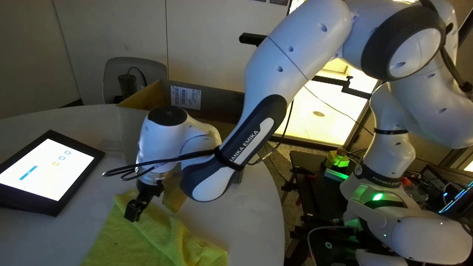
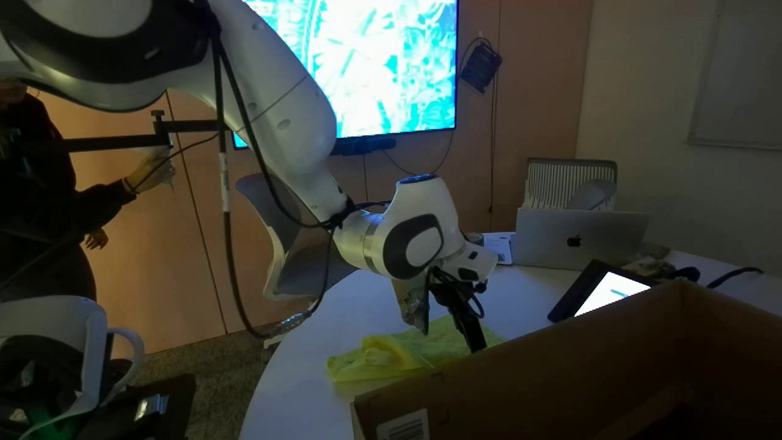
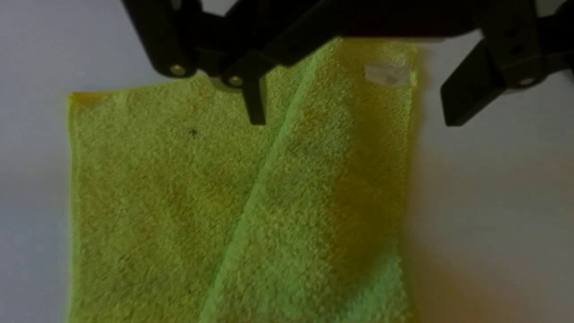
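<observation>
A yellow-green towel [image 1: 133, 241] lies on the white table, one part folded over along a diagonal edge. In the wrist view the towel [image 3: 156, 188] spreads below the fingers, with a small pale tag near its upper right corner. My gripper is open over that end, one fingertip [image 3: 255, 102] above the cloth and the other [image 3: 463, 97] beyond its right edge. Nothing is between them. From the side, the gripper [image 1: 133, 212] hangs by the towel's far end; whether it touches the cloth I cannot tell.
An open cardboard box [image 2: 557, 374] stands close beside the towel. The black tablet [image 1: 48, 170] with a lit screen sits at the table's left. A laptop [image 2: 575, 238] is farther along. Bare table [image 1: 246, 212] shows to the right of the towel.
</observation>
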